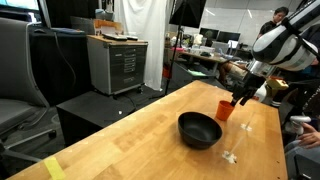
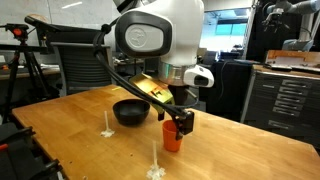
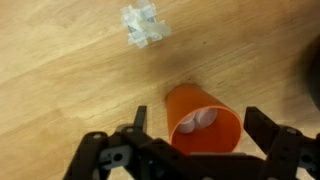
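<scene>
An orange cup [image 1: 224, 110] stands upright on the wooden table, a little behind a black bowl [image 1: 199, 130]. Seen from above in the wrist view, the cup [image 3: 200, 118] holds a few pale, rounded things at its bottom. My gripper is open, its dark fingers apart at either side of the cup's near rim. In exterior view 2 the gripper [image 2: 180, 118] hangs close over the cup [image 2: 172, 136], partly covering it. The bowl [image 2: 131, 112] is farther back there, and only its dark edge [image 3: 315, 75] shows in the wrist view.
White tape [image 3: 145, 24] is stuck to the table beyond the cup. Two pale upright strips [image 2: 107, 125] rise from taped spots. Much of the table [image 1: 110, 150] is bare. A grey cabinet [image 1: 115, 65] and an office chair [image 1: 25, 90] stand beyond it.
</scene>
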